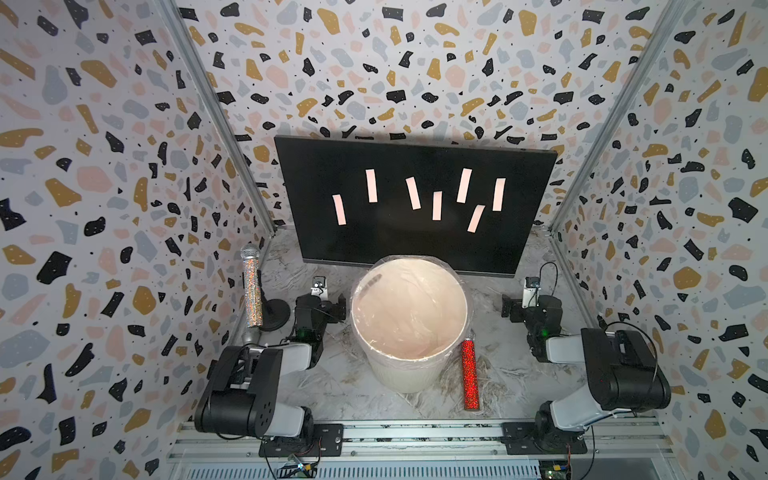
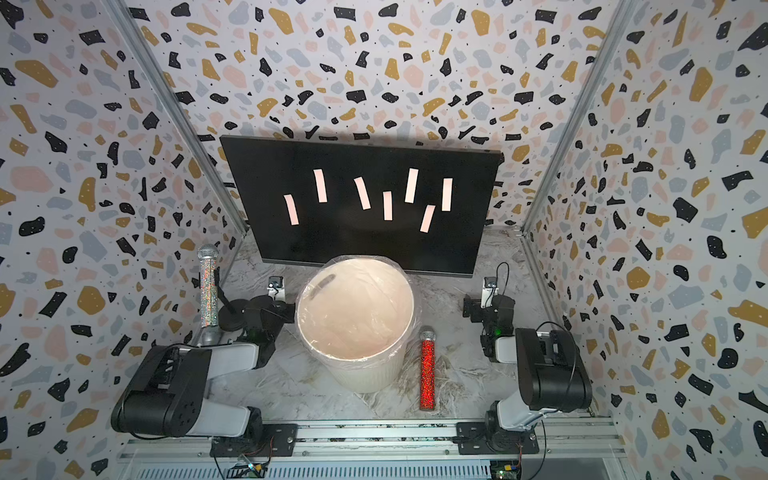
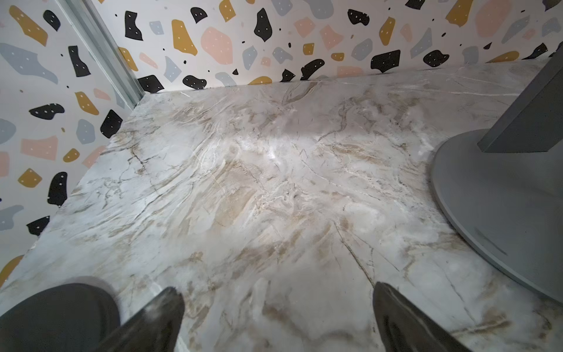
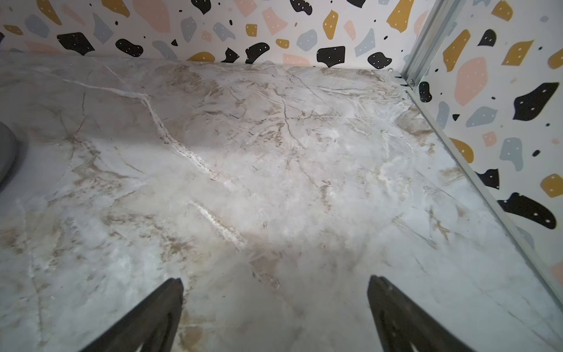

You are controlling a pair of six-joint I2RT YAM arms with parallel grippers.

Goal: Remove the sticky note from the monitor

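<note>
Several pale pink sticky notes (image 1: 437,205) are stuck, at various tilts, across the dark screen of the monitor (image 1: 384,240) at the back of the table. One note (image 2: 291,209) sits lowest on the left; another (image 2: 447,194) is farthest right. Low over the table, left of the bin, my left gripper is open with bare marble between its fingers. My right gripper, likewise open and empty, stands low on the right side. Both are well in front of the monitor, touching no note.
A large lined bin (image 1: 409,368) stands between the arms, before the monitor. Right of it lies a red bead-filled tube (image 1: 469,376). A multicoloured tube (image 1: 253,288) stands at far left near a black round base (image 1: 275,315). Clear table lies around the right gripper.
</note>
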